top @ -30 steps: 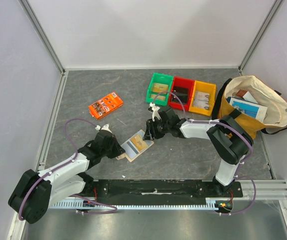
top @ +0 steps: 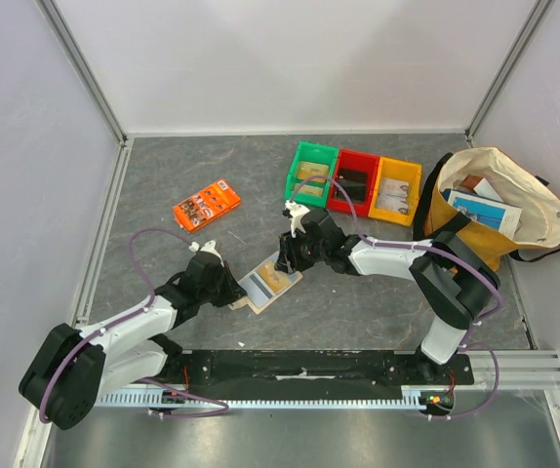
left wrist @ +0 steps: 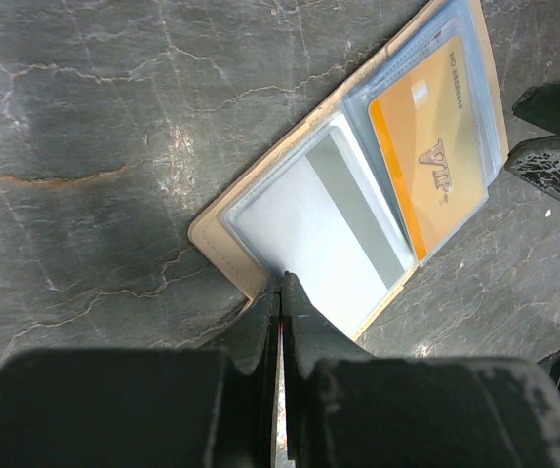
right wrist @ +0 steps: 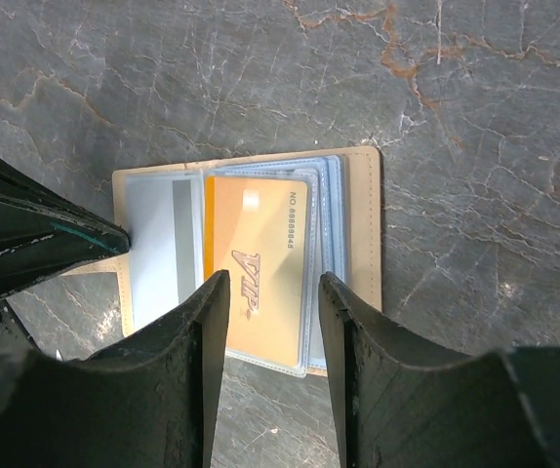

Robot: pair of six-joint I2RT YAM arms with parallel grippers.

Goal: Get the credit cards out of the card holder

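The tan card holder (right wrist: pixel 364 224) lies flat on the grey table, with a white card bearing a grey stripe (left wrist: pixel 329 253) and an orange-gold card (left wrist: pixel 426 136) in clear sleeves (right wrist: pixel 333 214). My left gripper is shut at the holder's end beside the white card, nothing visible between its fingers. My right gripper hangs part open over the gold card and the sleeve edges at the holder's other end; nothing shows held between its fingers.
An orange flat package (top: pixel 206 205) lies behind the left arm. Green (top: pixel 294 193), red (top: pixel 345 208) and yellow (top: pixel 409 175) trays stand at the back, and a canvas bag (top: pixel 504 244) sits at the right. Bare table surrounds the holder.
The right gripper has shifted slightly left, further over the card holder. The left gripper and the holder look nearly unchanged.
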